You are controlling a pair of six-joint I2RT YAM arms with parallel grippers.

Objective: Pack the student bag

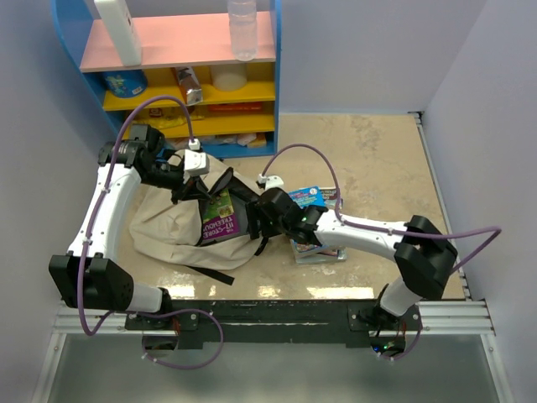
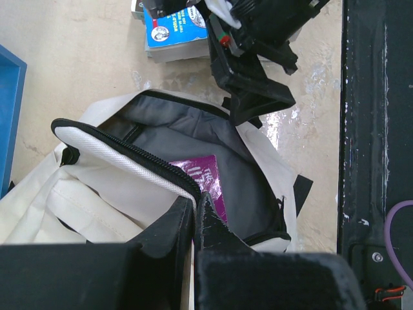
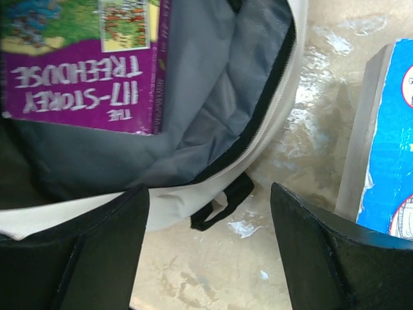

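The beige bag (image 1: 168, 239) lies unzipped on the table, its grey inside showing. In it rests a purple and green book (image 1: 220, 220), its title readable in the right wrist view. My left gripper is shut on the bag's zipper edge (image 2: 129, 150), lifting that flap. Over the bag's right rim hangs my right gripper, open, with the rim and a black strap loop (image 3: 222, 203) below and beyond its fingers. Blue books (image 1: 309, 197) lie to the right of the bag, partly hidden by the right arm.
Behind the bag stands a blue shelf unit (image 1: 275, 92) with yellow shelves holding several items. A clear bottle (image 1: 242, 29) and a white container (image 1: 118, 32) stand on its pink top. Bare table (image 1: 377, 168) lies at the right.
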